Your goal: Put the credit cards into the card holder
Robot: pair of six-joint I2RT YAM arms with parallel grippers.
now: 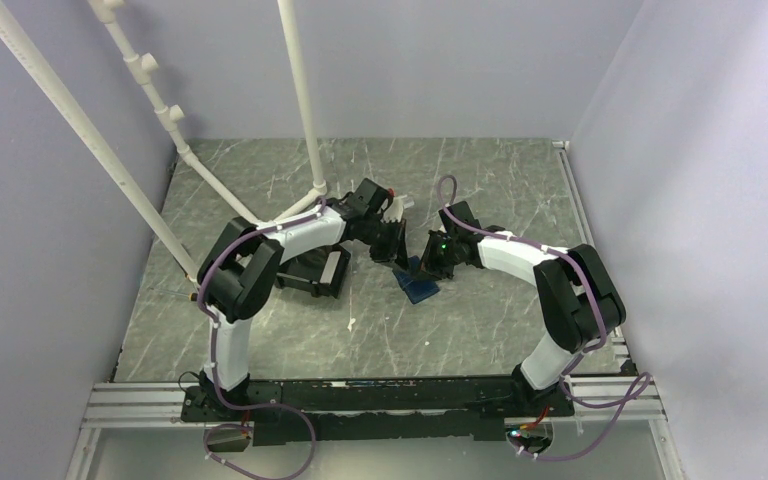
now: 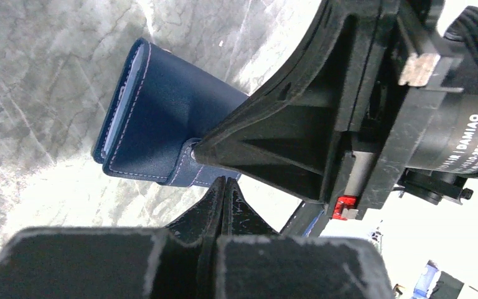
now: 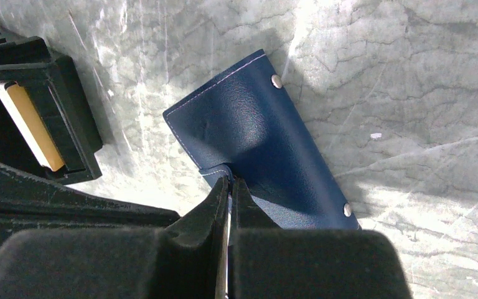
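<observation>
The dark blue card holder (image 1: 419, 289) lies folded on the grey table between both grippers. Along its open side, a pale layer (image 2: 122, 103) shows inside; whether that is cards or lining is unclear. Shut fingertips of my left gripper are at the holder's strap-side edge, with nothing visible between them. My right gripper is shut at the end of the strap (image 3: 216, 170); I cannot tell whether the strap is pinched. From the left wrist view, the right finger (image 2: 255, 140) reaches the strap's snap. No loose card can be made out.
A black box (image 1: 312, 272) stands left of the holder, partly under my left arm. White pipes (image 1: 303, 95) rise at the back left. Table space in front of and behind the holder is mostly clear, with small white scraps (image 1: 351, 324).
</observation>
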